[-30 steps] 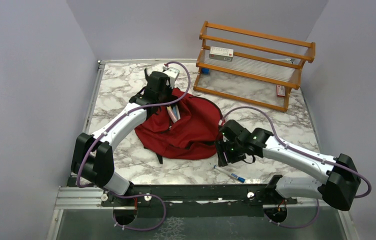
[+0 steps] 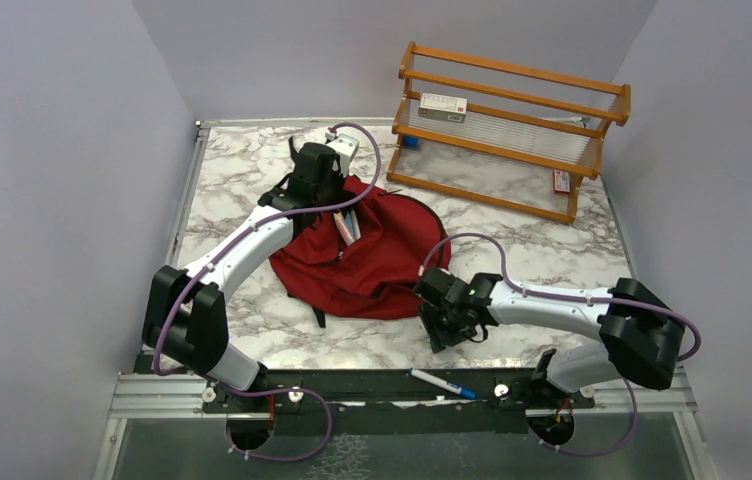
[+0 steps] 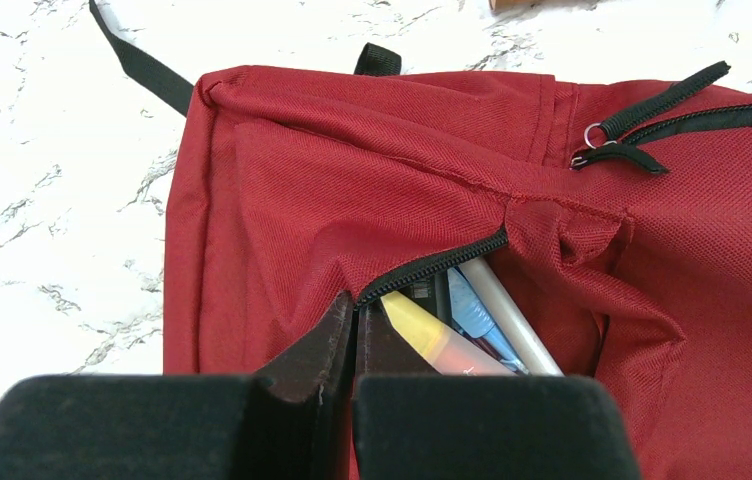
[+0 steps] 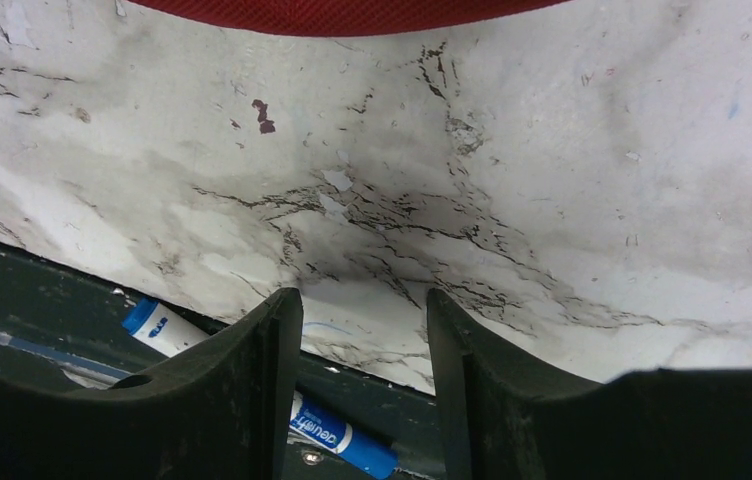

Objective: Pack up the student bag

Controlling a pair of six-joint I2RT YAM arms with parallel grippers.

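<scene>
The red bag lies on the marble tabletop with its pocket gaping. Inside it a yellow marker, a blue pen and a grey stick show in the left wrist view. My left gripper is shut on the bag's zipper edge. Open and empty, my right gripper is low over the table below the bag. The white marker with blue ends lies on the dark front edge strip; in the right wrist view my left-hand finger covers its middle.
A wooden rack stands at the back right, bearing a white box and a small red box. Bare table shows to the right of the bag. The dark strip runs along the table's front.
The white marker has gone from the tabletop onto the dark front strip, toward the front edge. My right gripper has come lower and left. The left gripper and bag stay put.
</scene>
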